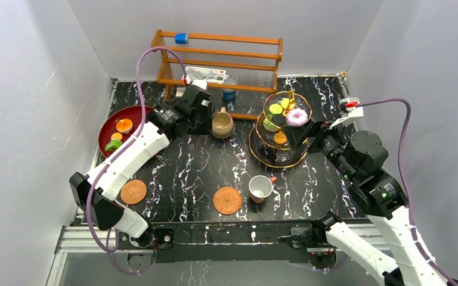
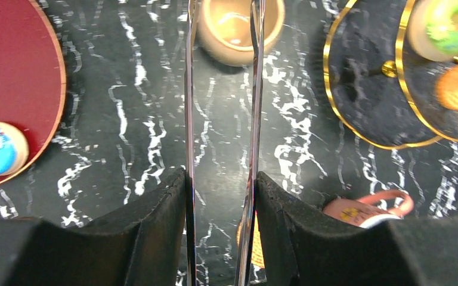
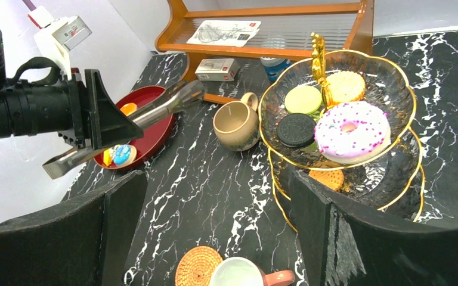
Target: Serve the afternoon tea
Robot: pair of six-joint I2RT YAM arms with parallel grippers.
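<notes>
My left gripper is shut on the metal tongs (image 2: 254,119), whose two arms stand apart in the left wrist view. In the right wrist view the tongs (image 3: 170,106) are held above the table, left of the tan mug (image 3: 237,126). A three-tier stand (image 1: 253,149) holds a pink sprinkled donut (image 3: 352,131), a dark cookie (image 3: 296,130) and other sweets. My right gripper (image 1: 301,136) is open near the stand's right side, with nothing between its fingers. The red plate (image 1: 108,128) at left carries several sweets.
A pinkish mug (image 1: 260,188) is beside a woven coaster (image 1: 227,201) near the front, with another coaster (image 1: 133,192) to the left. Behind stands a wooden rack (image 1: 217,52). The table's middle is clear.
</notes>
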